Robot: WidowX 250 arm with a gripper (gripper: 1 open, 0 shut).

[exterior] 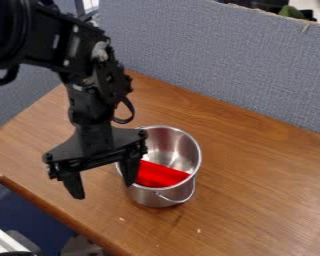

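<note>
A steel pot [178, 194] with a wire handle stands on the wooden table, a red object [163, 177] lying inside it. My black gripper [103, 177] is open, its fingers spread wide: the left finger hangs over bare table left of the pot, and the right finger is at the pot's left rim, partly hiding the red object. I cannot tell whether that finger touches the pot.
The wooden table [256, 190] is clear to the right of the pot. A grey padded wall [230, 60] runs along the back. The table's near left edge drops off at the lower left.
</note>
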